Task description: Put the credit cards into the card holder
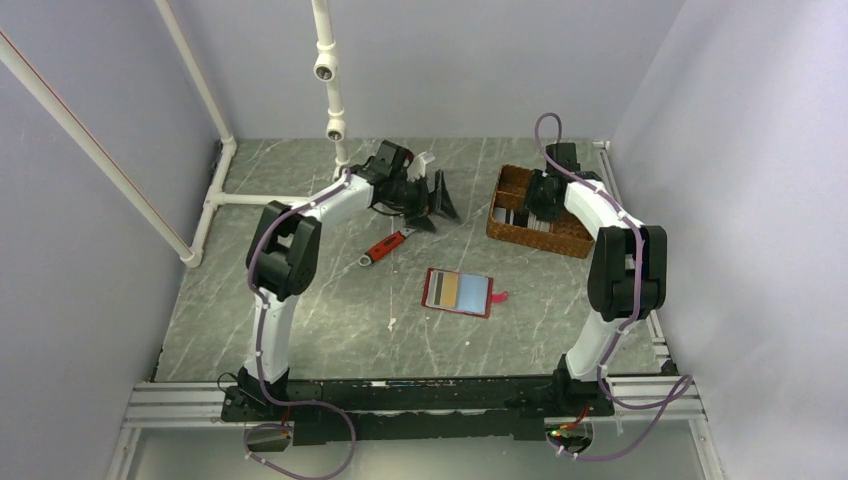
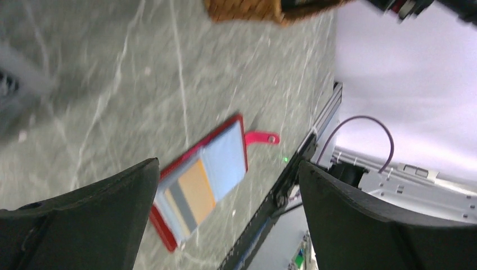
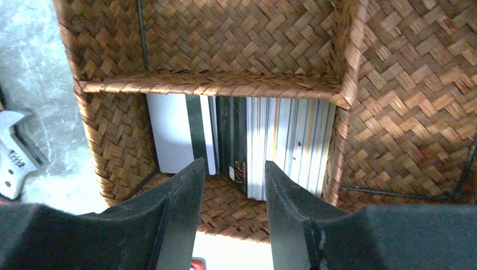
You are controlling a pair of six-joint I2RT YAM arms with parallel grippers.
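Note:
The card holder (image 1: 472, 293) lies open on the table, red-edged with a pink strap; grey, tan and pale blue panels or cards show in it. In the left wrist view the holder (image 2: 225, 152) appears beyond the fingers. Several cards (image 3: 287, 140) stand on edge in one basket compartment, beside a black VIP card (image 3: 232, 143) and a white card (image 3: 171, 129) with a dark stripe. Over these cards my right gripper has its fingers apart, holding nothing visible. My left gripper is open and empty, above the table left of the basket.
The woven basket (image 1: 530, 236) has dividers and walls close around my right gripper. A red-handled tool (image 1: 383, 248) lies by the left arm. Table space around the holder is clear.

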